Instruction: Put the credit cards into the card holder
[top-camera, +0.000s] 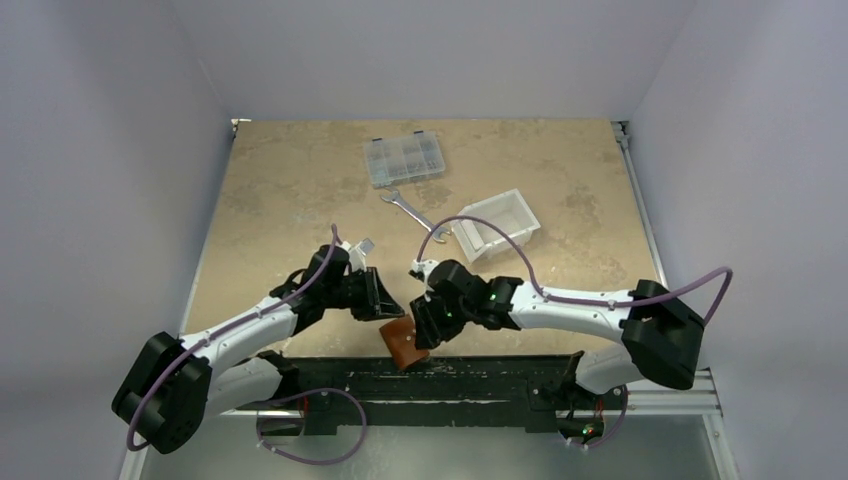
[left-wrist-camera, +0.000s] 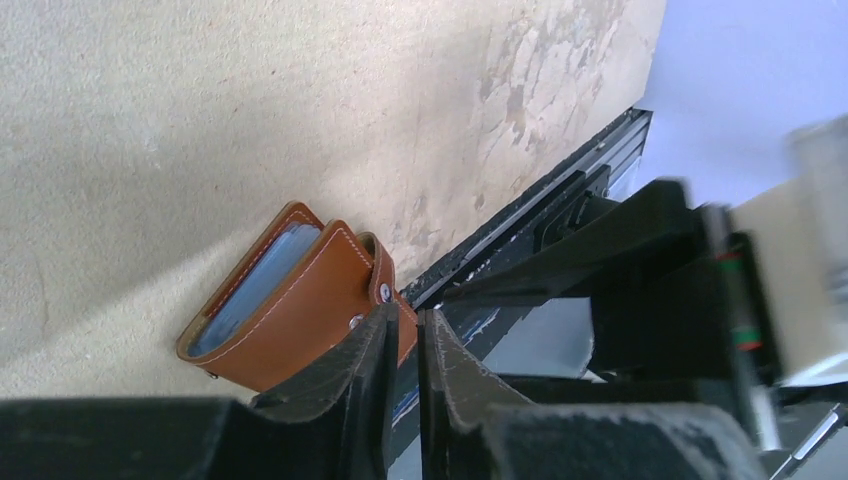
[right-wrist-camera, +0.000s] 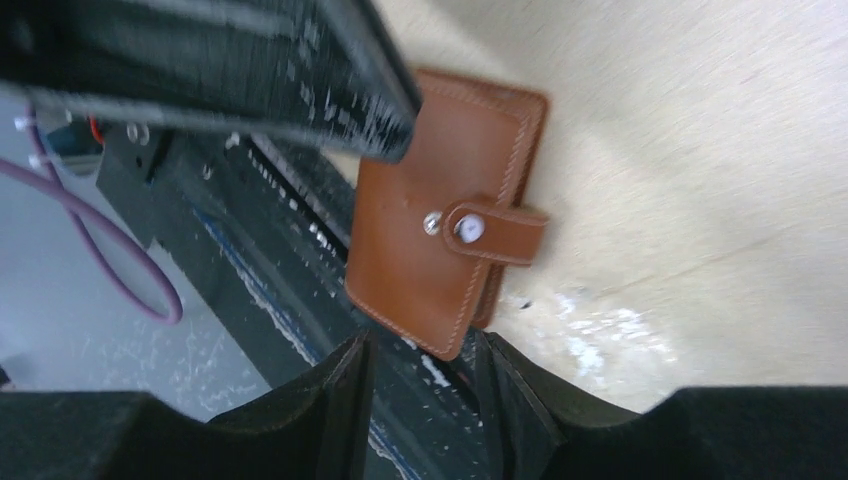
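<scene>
The brown leather card holder (top-camera: 399, 343) lies near the table's front edge, between both grippers. In the left wrist view, clear bluish sleeves (left-wrist-camera: 262, 280) show inside the card holder (left-wrist-camera: 310, 315). Its snap strap (right-wrist-camera: 497, 232) shows in the right wrist view, across one side edge. My left gripper is slightly open, a narrow gap between its fingertips, and the holder is beyond them. With its fingers (right-wrist-camera: 345, 400) well apart, my right gripper is open and empty, close to the holder's front end. No loose credit card can be made out.
Farther back are a white bin (top-camera: 512, 215), a wrench (top-camera: 410, 210) and a clear compartment box (top-camera: 404, 158). A dark rail (top-camera: 470, 385) runs along the front edge. Table space on the far left and right is free.
</scene>
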